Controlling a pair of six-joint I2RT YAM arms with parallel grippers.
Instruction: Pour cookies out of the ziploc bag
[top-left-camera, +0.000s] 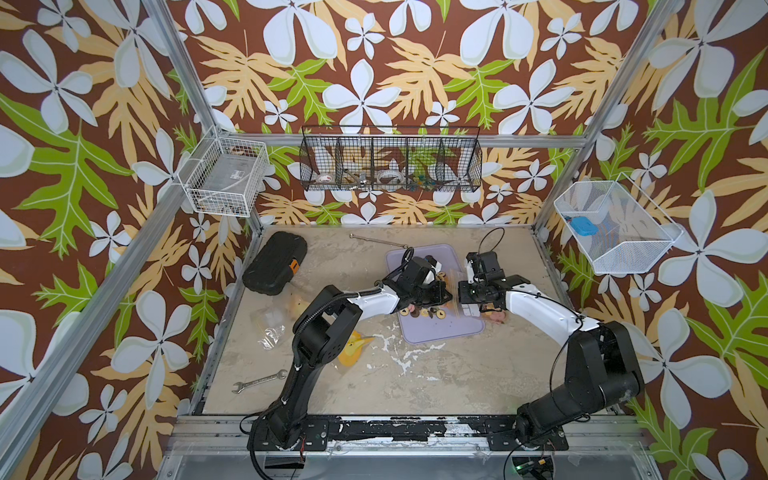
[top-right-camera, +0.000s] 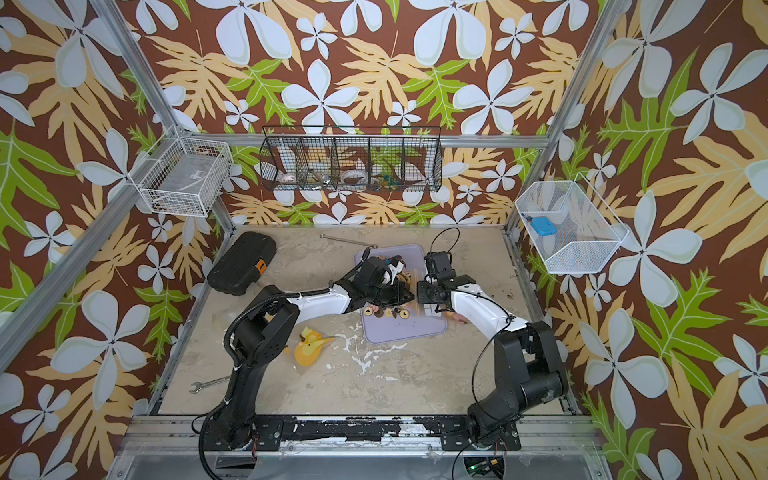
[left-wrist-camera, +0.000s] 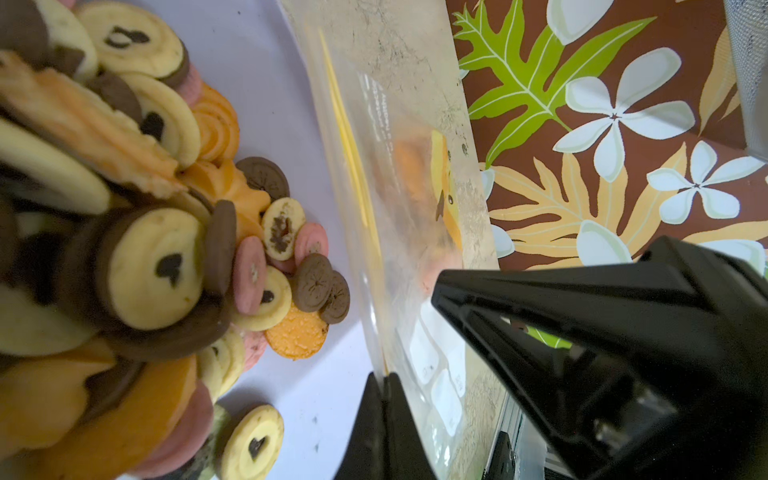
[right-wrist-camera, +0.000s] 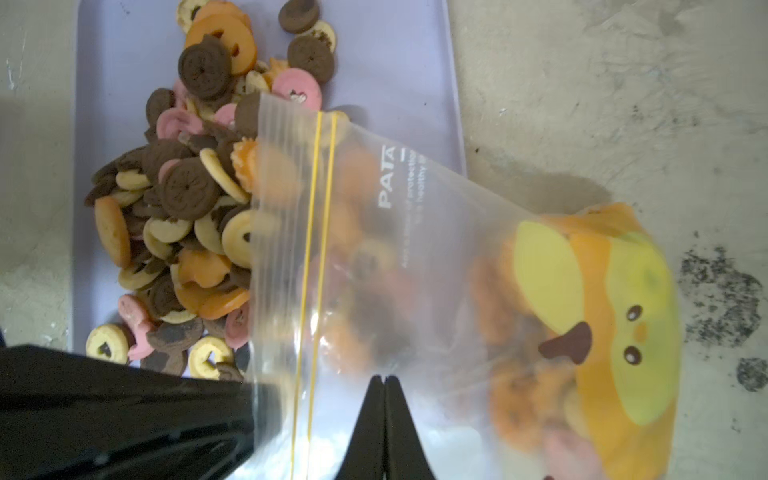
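A clear ziploc bag (right-wrist-camera: 632, 336) with a yellow dog-like face and a yellow-lined zip lies at the right of the lilac tray (right-wrist-camera: 384, 48), some cookies still inside. Many loose cookies (right-wrist-camera: 184, 188) are heaped on the tray, pink, brown and cream. My left gripper is shut on the bag's zip edge, where the film runs into its fingertips. Over the bag's clear side, my right gripper is shut with nothing visible between its fingers. In the left wrist view, the right gripper's dark fingers (left-wrist-camera: 552, 304) stand just over the film.
A black case (top-left-camera: 274, 262) stands at the back left. Yellow packaging (top-left-camera: 352, 349) and a wrench (top-left-camera: 260, 381) lie to the left, and a metal rod (top-left-camera: 378, 240) lies behind the tray. Bare table shows in front of the tray.
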